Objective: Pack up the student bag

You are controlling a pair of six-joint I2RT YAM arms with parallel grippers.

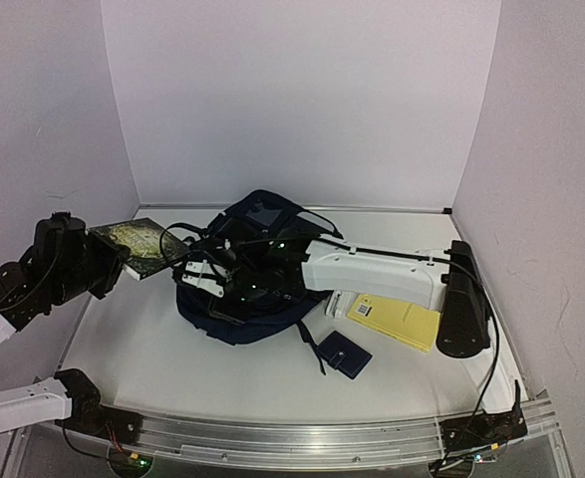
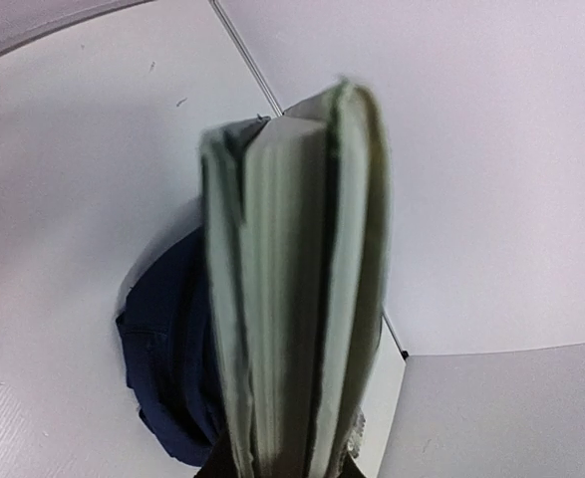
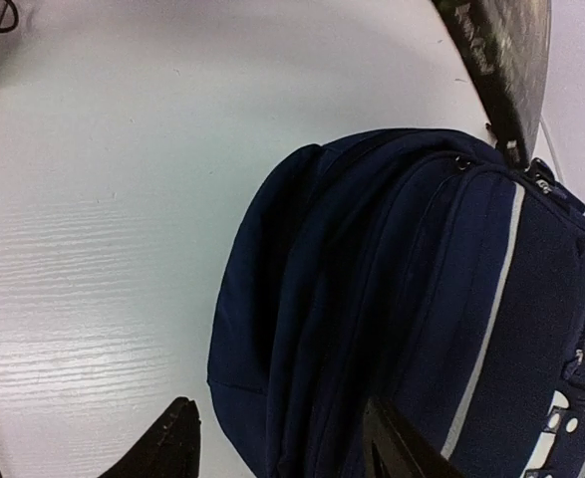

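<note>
A navy school bag [image 1: 237, 324] lies on the white table, its middle largely covered by the right arm in the top view. My left gripper is shut on a book with a dark green and yellow cover [image 1: 143, 244], held up left of the bag. In the left wrist view the book's pale edge [image 2: 287, 239] fills the middle and hides part of the bag. My right gripper is open above the bag's side, with no object gripped between its fingers. The same book shows at the top right of the right wrist view.
Right of the bag lie a yellow notebook [image 1: 397, 321], a small dark blue wallet [image 1: 344, 355] and a white item [image 1: 340, 303] partly under the right arm. A loose strap [image 1: 312, 346] trails beside the wallet. The table's front left is clear. Walls enclose the sides and back.
</note>
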